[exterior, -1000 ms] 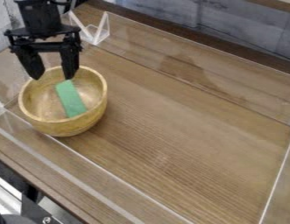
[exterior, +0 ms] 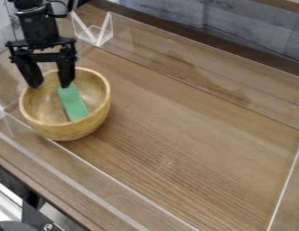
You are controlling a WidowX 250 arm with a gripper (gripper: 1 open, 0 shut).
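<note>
A wooden bowl [exterior: 88,123] sits on the left side of the table, holding a green block [exterior: 73,103] that lies lengthwise inside. My black gripper [exterior: 49,74] is above the left rim of the bowl, to the left of the block, with its two fingers apart and nothing visible between them.
The wooden table [exterior: 194,135] is clear across the middle and right. A grey wall or ledge [exterior: 224,23] runs along the back right. Clear plastic pieces show near the upper left and along the left side.
My gripper has moved slightly left and looks a little narrower in view. The bowl and block show little or no movement.
</note>
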